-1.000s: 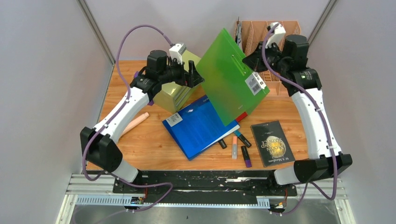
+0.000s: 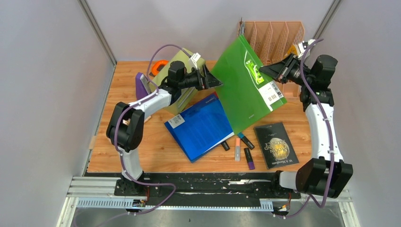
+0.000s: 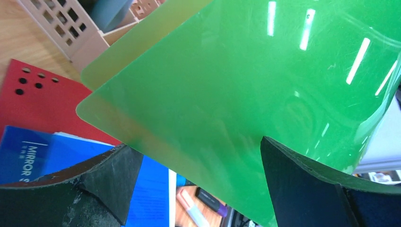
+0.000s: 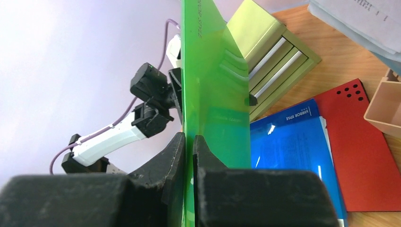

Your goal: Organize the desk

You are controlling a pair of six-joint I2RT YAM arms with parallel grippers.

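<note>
A green plastic folder [image 2: 246, 85] hangs above the desk, its upper right part pinched by my right gripper [image 2: 279, 71]; in the right wrist view it rises edge-on between the fingers. My left gripper [image 2: 208, 79] stands open beside the folder's left edge, and in the left wrist view the green sheet [image 3: 222, 85] lies across the space beyond its fingers. Below lie a blue folder [image 2: 198, 132] and a red folder [image 3: 52, 104] partly beneath it. A black book [image 2: 276, 146] lies at the front right, with several markers [image 2: 249, 159] left of it.
A peach slotted organizer [image 2: 272, 33] stands at the back right. A pale green drawer box [image 4: 283, 56], a purple object [image 2: 142, 87] and an orange tape roll [image 2: 158, 65] sit at the back left. Bare wood shows at the front left.
My left gripper has moved right and swung round toward the folder's edge. My right gripper has shifted right with the green folder, which has moved the same way.
</note>
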